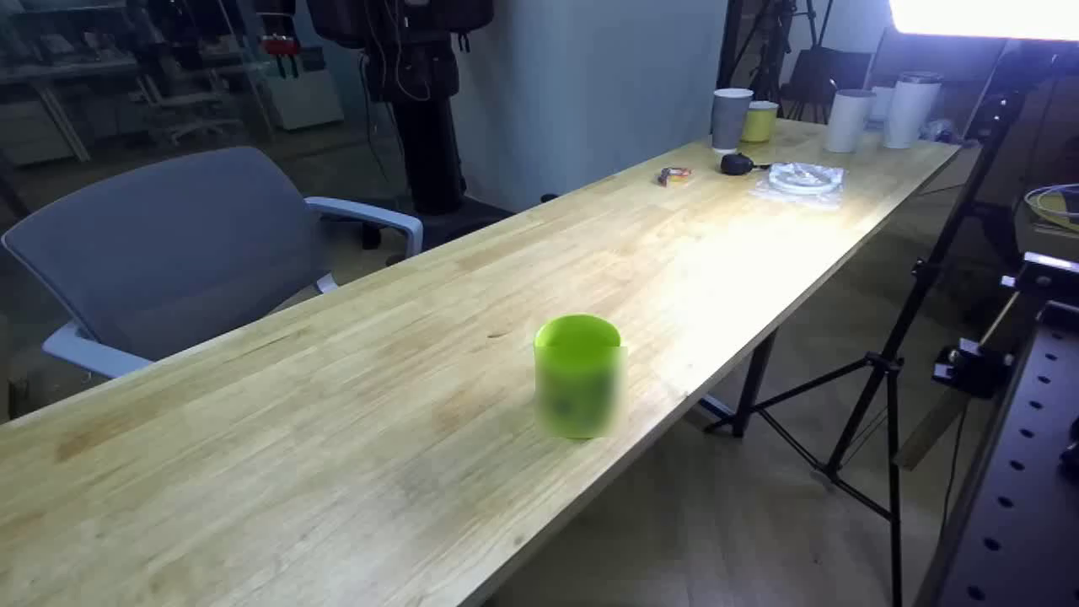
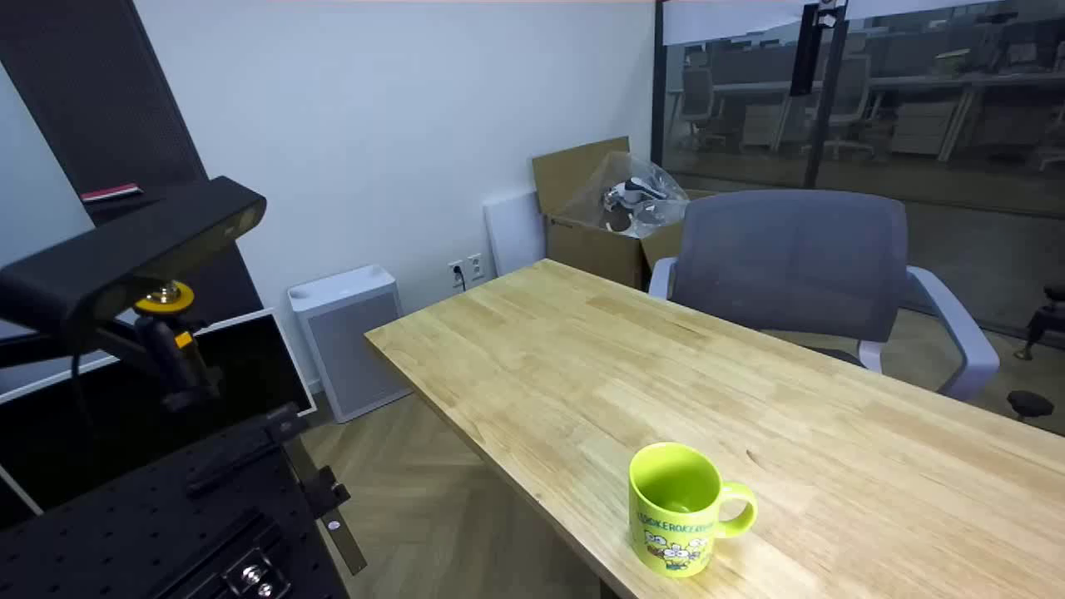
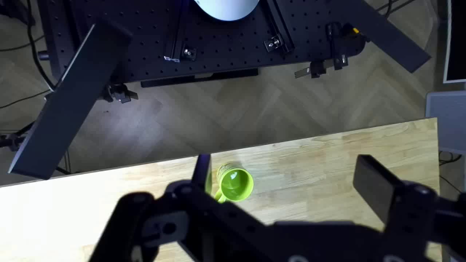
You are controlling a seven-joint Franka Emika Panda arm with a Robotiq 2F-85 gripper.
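A lime-green mug (image 2: 660,527) with cartoon figures printed on its side stands upright on the wooden table, close to the edge; exterior view 1 shows the same mug (image 1: 577,376), partly blurred. Seen from above in the wrist view, the mug (image 3: 236,184) looks empty, and its handle points toward the lower left. My gripper is wide open, with nothing held between its fingers. The mug appears near the left finger (image 3: 201,172), apparently well below it. Neither exterior view shows the gripper.
Around the mug the table (image 2: 559,369) is clear. Cups (image 1: 730,120), a bagged coil (image 1: 804,180) and a small black object (image 1: 738,163) sit at its far end. A chair (image 2: 794,264) stands along one long side. Across a floor gap lies a black perforated platform (image 3: 227,52).
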